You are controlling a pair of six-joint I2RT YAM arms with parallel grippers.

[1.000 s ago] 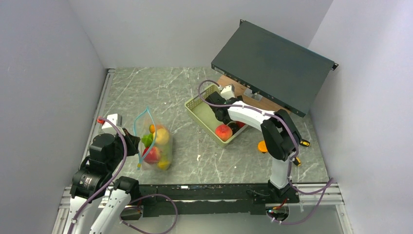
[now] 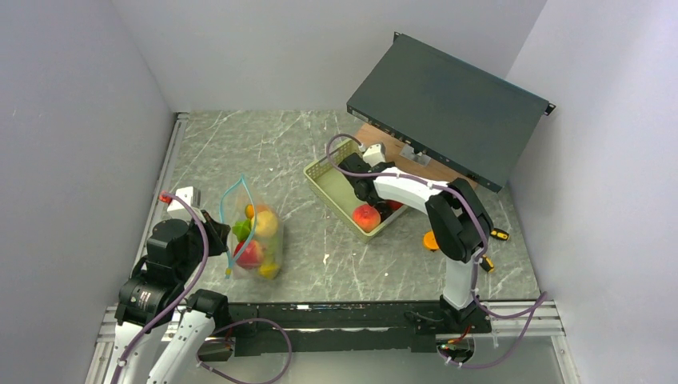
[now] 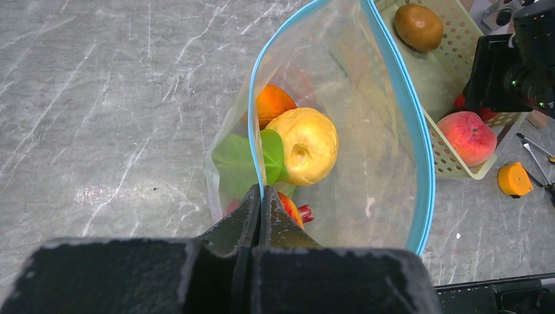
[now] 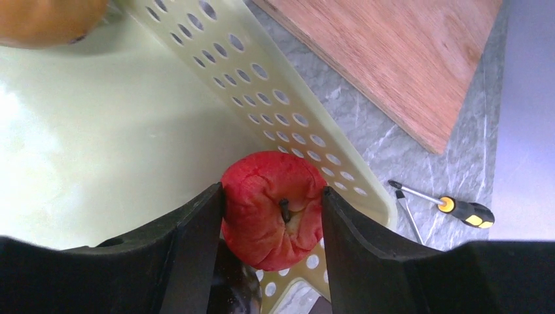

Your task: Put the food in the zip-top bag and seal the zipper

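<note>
The clear zip bag with blue zipper holds several fruits, among them a yellow one and a green item. My left gripper is shut on the bag's near rim. My right gripper is down in the green basket, fingertips at either side of a red fruit, seemingly touching it; whether it grips firmly is unclear. A peach, a brown fruit and a dark item are also in the basket.
A wooden board and large dark panel stand behind the basket. An orange tape measure and screwdrivers lie at the right. The table's back left is clear.
The right arm has shifted very slightly down into the basket over the red fruit. The left arm and bag are unchanged.
</note>
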